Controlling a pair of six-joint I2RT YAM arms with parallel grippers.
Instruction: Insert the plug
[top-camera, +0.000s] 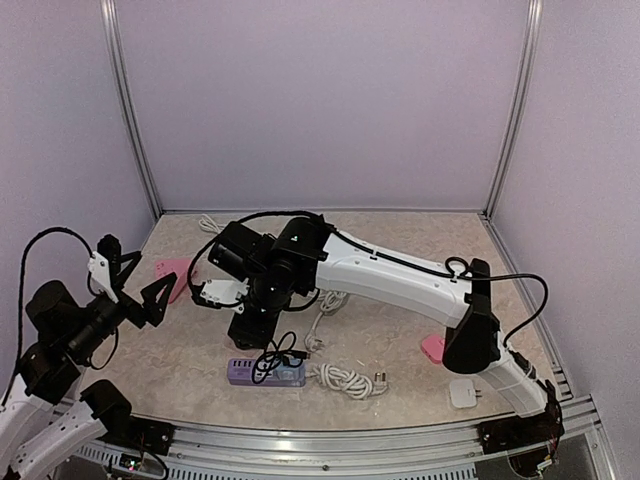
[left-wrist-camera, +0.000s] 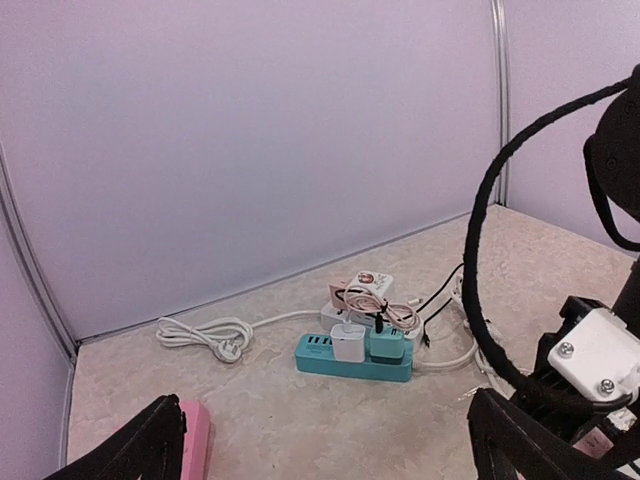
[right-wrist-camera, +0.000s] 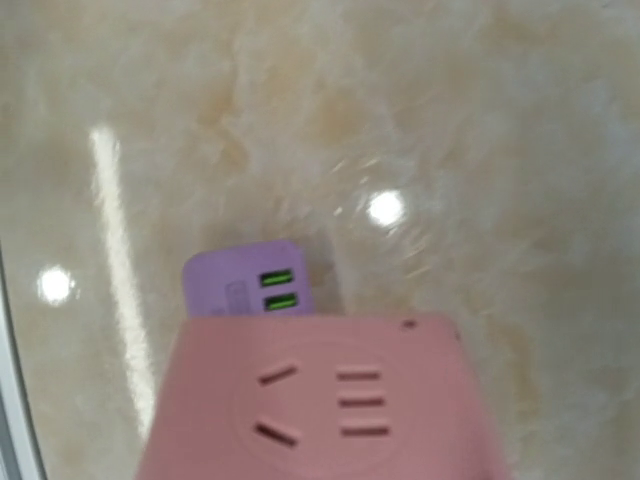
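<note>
A pink adapter (right-wrist-camera: 320, 400) with socket slots fills the bottom of the right wrist view, held in front of that camera. My right gripper (top-camera: 252, 335), shut on it, reaches low over the purple power strip (top-camera: 240, 371); from above, the arm hides the adapter. Part of its pink side (left-wrist-camera: 595, 442) shows between the right gripper's fingers in the left wrist view. The purple strip's end (right-wrist-camera: 245, 280), with two green USB ports, lies beyond the adapter, apart from it as far as shows. At the left, my left gripper (top-camera: 155, 268) stands open and empty.
A teal strip (left-wrist-camera: 350, 368) carries white plugs and a bundled cable. Beside the left gripper lies a pink strip (top-camera: 172, 272). A black cable (top-camera: 275, 358) lies across the purple strip. A pink charger (top-camera: 433, 348) and white charger (top-camera: 463, 393) lie at right.
</note>
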